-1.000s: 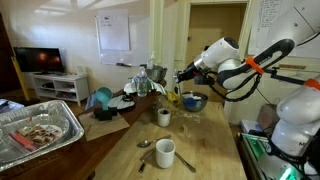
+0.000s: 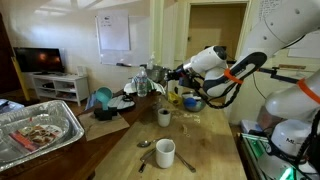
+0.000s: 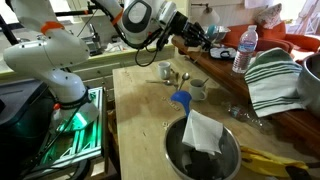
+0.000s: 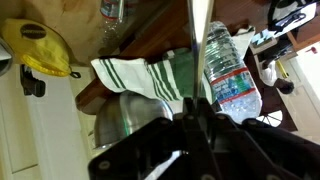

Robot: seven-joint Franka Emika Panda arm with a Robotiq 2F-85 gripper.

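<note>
My gripper is shut on a long, pale, narrow object point(image 4: 200, 40), which runs toward the top of the wrist view; what exactly it is, I cannot tell. In exterior view 1 the gripper point(image 2: 170, 74) is raised over the far part of the table. From exterior view 2 the gripper point(image 3: 203, 36) appears above the table, its tips partly lost against the dark background. A white mug point(image 2: 165, 153) stands near the front of the table, with a second mug point(image 2: 164, 117) farther back.
A metal pot point(image 3: 175, 150) with a white cloth point(image 3: 203, 130) in it occupies the near side. Around it are a blue spoon point(image 3: 181, 97), a water bottle point(image 3: 244, 48), a striped towel point(image 3: 272, 80) and a yellow item point(image 3: 270, 163). A foil tray point(image 2: 65, 130) lies left in exterior view 1.
In exterior view 1 the forearm has lowered and shifted left. The gripper, pointing more downward before, now reaches more sideways to the left. The mugs have not moved.
</note>
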